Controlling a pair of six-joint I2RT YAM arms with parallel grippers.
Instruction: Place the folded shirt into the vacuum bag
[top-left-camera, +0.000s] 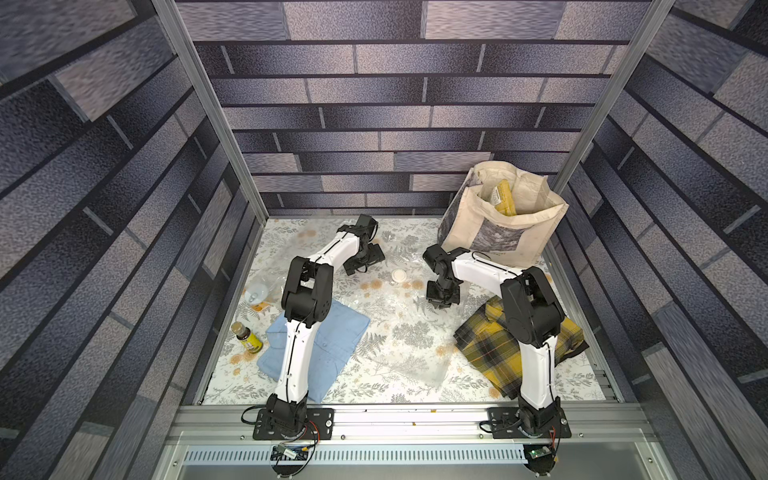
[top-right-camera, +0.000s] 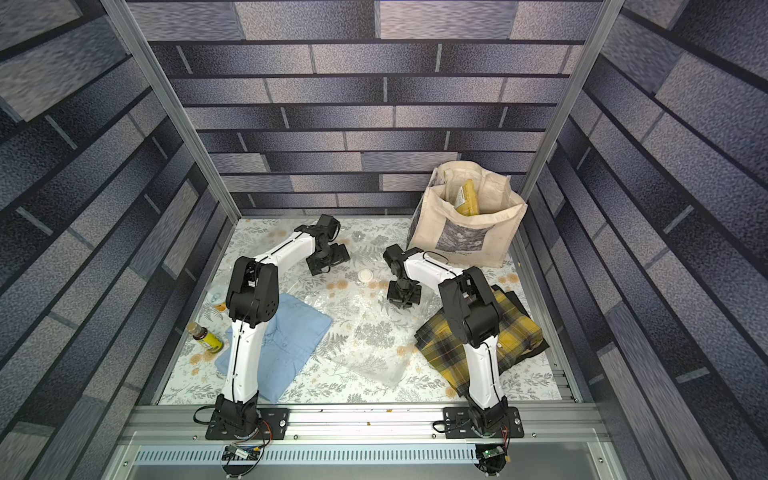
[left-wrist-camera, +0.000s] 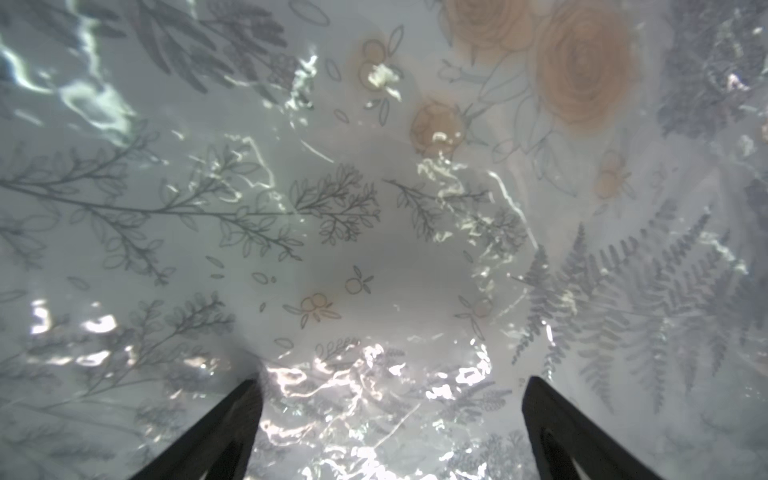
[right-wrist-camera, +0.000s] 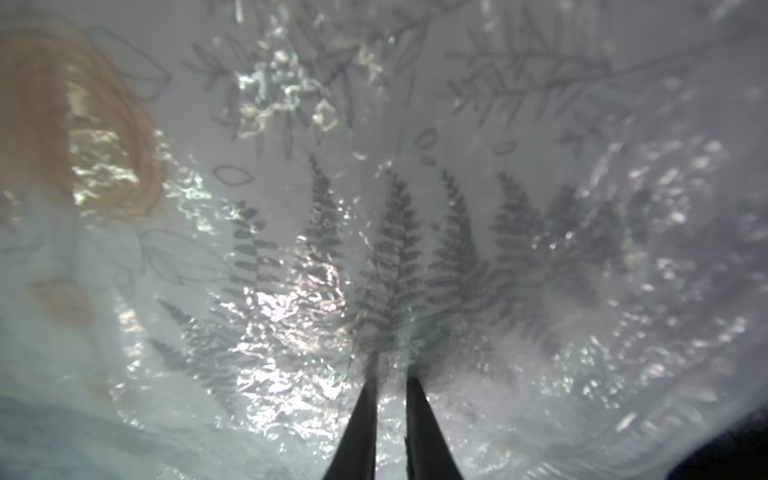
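A clear vacuum bag (top-left-camera: 412, 364) lies flat over the middle of the patterned table, with a round white valve (top-left-camera: 399, 276) near its centre. My left gripper stands open above the film to the left of the valve, nothing between its fingers. Right of the valve, my right gripper is closed down to a narrow gap at the plastic, with thin film between its fingertips. A folded blue shirt (top-left-camera: 340, 336) lies front left, partly under my left arm. At the front right is a folded yellow-and-black plaid shirt (top-left-camera: 484, 344), partly covered by my right arm.
A cream cloth bag (top-left-camera: 512, 232) with a yellow packet (top-left-camera: 504, 197) inside stands at the back right. A small yellow-labelled bottle (top-left-camera: 247, 337) is at the left edge, beside the blue shirt. The front middle holds only the flat film.
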